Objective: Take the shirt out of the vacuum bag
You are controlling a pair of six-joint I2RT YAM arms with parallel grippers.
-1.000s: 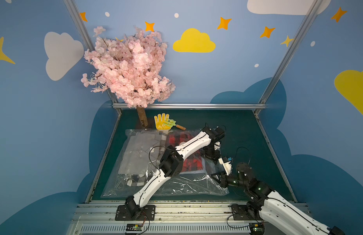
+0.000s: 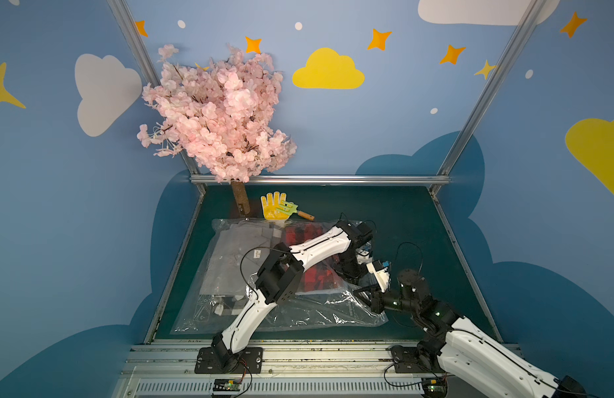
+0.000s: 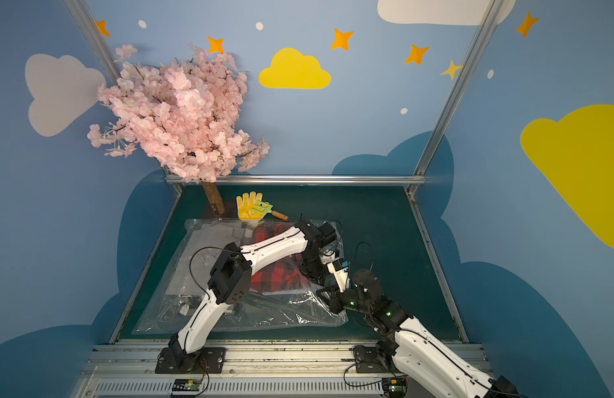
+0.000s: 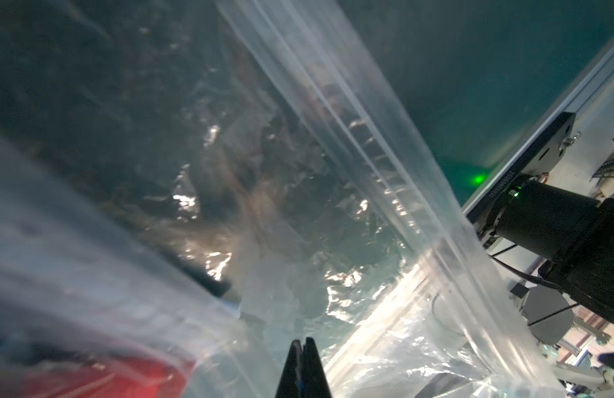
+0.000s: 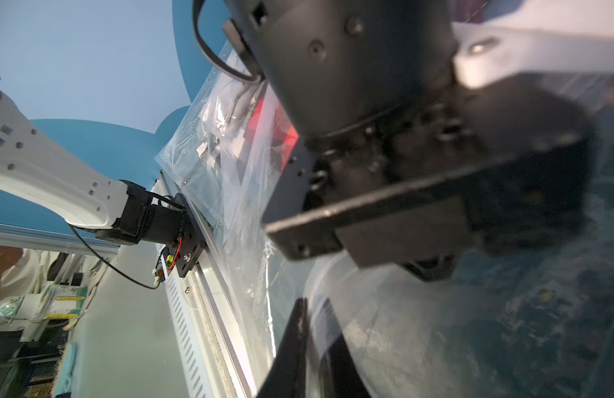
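A clear vacuum bag [image 2: 300, 317] lies flat on the green table. Within it, a red-and-black checked shirt [image 2: 319, 280] shows through the film, partly covered by my left arm. My left gripper points down over the bag's right part; its fingers are shut, and whether film is pinched there cannot be told. In the left wrist view, the bag's ridged zip strip [image 4: 380, 165] runs diagonally past it. My right gripper is shut at the bag's right end, with a clear film edge [image 5: 311, 288] running between its fingers.
A grey folded garment [image 2: 230, 262] is under the film at left. Behind the bag are a yellow hand-shaped piece [image 2: 272, 207], a small green fork [image 2: 288, 207] and a pink blossom tree [image 2: 220, 112]. The table's right side is clear. Both grippers are close together.
My left arm has shifted a little to the left, its elbow most clearly. The right arm has barely moved. The bag stays in place.
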